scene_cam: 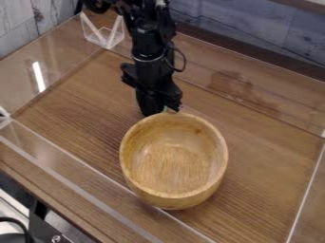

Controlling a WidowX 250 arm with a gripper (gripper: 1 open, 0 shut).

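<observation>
A large tan wooden bowl [173, 166] stands on the wooden table in the lower middle of the view, its inside empty as far as it shows. The black robot arm comes down from the top, and its gripper [160, 104] is low at the bowl's far rim, just behind it. The gripper looks shut, with nothing clearly visible between its fingers; the fingertips are partly hidden and too dark to tell whether they touch the rim.
The wooden table [64, 114] is clear left and right of the bowl. Clear plastic pieces sit at the top left and left edge. A raised edge runs along the back right, and a black cable lies at the bottom left corner.
</observation>
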